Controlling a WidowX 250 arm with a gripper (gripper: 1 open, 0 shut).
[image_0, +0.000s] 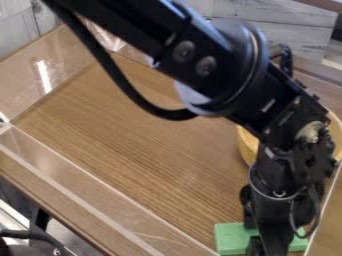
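The black robot gripper reaches down from the top over a green block at the bottom right edge of the view. Its lower part covers much of the block, and whether the fingers grip it cannot be told. Behind the arm, at the right, a yellowish bowl is partly hidden.
The wooden surface is clear across the middle and left. Clear low walls run along the left and front. A marbled backdrop stands at the back, and dark cables lie at the bottom left.
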